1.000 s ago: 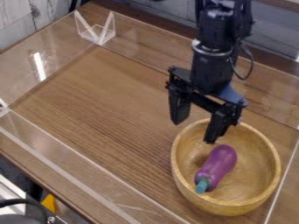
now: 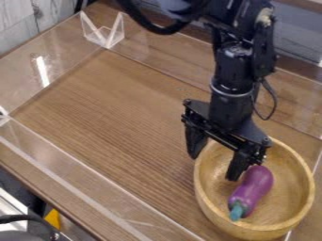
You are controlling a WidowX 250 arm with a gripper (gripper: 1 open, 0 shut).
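Note:
My black gripper (image 2: 217, 152) is open over the left rim of a round tan bowl (image 2: 214, 202) at the lower right, its fingertips pointing down, one reaching inside the bowl. In the bowl lies a purple toy eggplant (image 2: 253, 187) with a teal stem toward the front, just right of and below the fingers, with nothing seen between them.
The wooden table (image 2: 101, 132) is clear in the middle. A clear plastic V-shaped stand (image 2: 104, 30) stands at the back left. A dark cable (image 2: 25, 222) lies at the front left edge.
My gripper has come down and toward the camera, lower over the bowl. The eggplant looks slightly shifted, by a small amount.

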